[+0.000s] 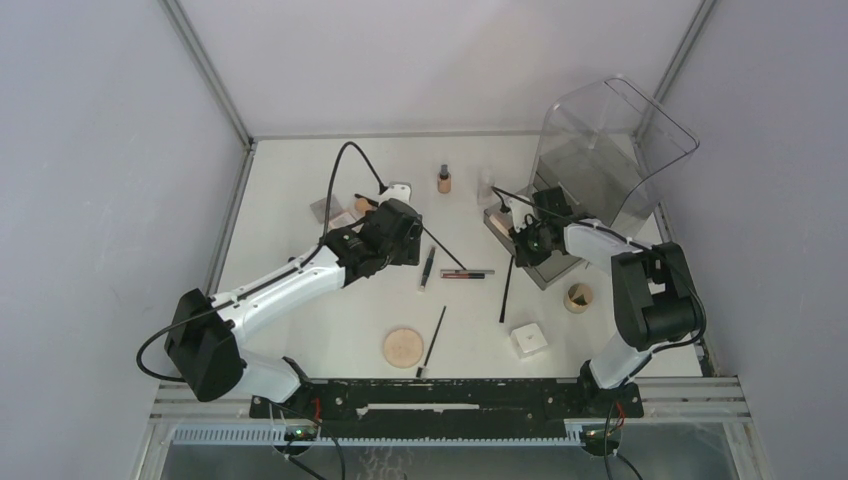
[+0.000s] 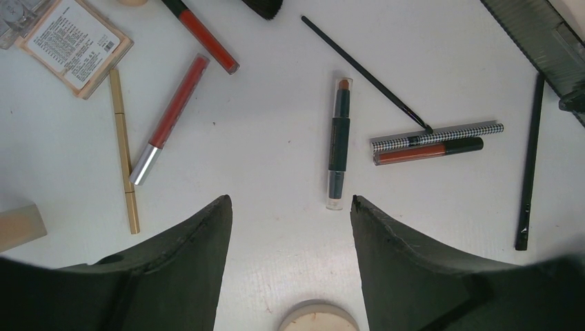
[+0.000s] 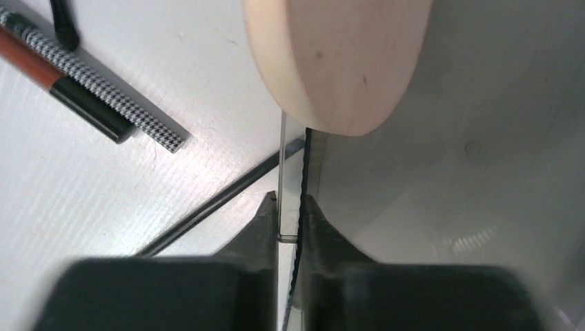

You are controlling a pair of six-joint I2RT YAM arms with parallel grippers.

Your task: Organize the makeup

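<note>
My left gripper hangs open over the table, nothing between its fingers, above a dual-ended stick (image 2: 338, 138), lip glosses (image 2: 207, 38), a gold pencil (image 2: 119, 138) and a palette (image 2: 72, 48). My right gripper is shut on the clear front wall of the organizer (image 3: 441, 172) at the right of the table. A pale pink sponge-like piece (image 3: 331, 55) sits at that wall. A black pencil (image 3: 193, 221) lies beside the organizer, with a checked tube (image 3: 152, 127) farther left.
A foundation bottle (image 1: 444, 182) stands at the back. A round compact (image 1: 403, 347), a brush (image 1: 434, 338), a white box (image 1: 529, 340) and a small cup (image 1: 578, 297) are toward the front. The organizer's clear lid (image 1: 570, 110) is raised.
</note>
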